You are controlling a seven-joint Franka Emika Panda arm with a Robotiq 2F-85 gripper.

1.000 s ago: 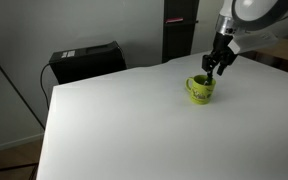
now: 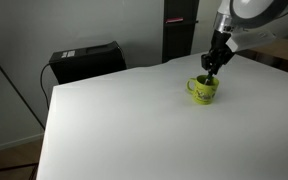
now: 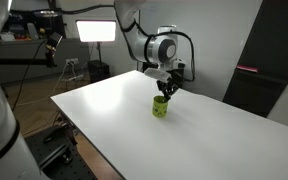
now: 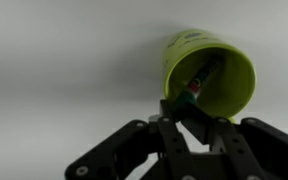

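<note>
The yellow-green mug (image 2: pixel 201 95) stands upright on the white table, its handle toward the left in exterior view 1. My gripper (image 2: pixel 210 78) points down into the mug's mouth. From the wrist view, my gripper is shut on a slim marker-like object (image 4: pixel 206 72), which shows dark, reddish and green parts. That object slants inside the mug, its far end against or near the inner wall. Whether it touches the mug's bottom cannot be made out. In exterior view 2 the mug (image 3: pixel 160 107) sits just below the fingers.
A black box-like device (image 2: pixel 88 63) stands at the table's back left. Most of the white table (image 2: pixel 124 125) is bare, with wide free room left of and in front of the mug.
The mug has shifted slightly to the right in exterior view 1, and the gripper has closed. The gripper remains at the mug's mouth.
</note>
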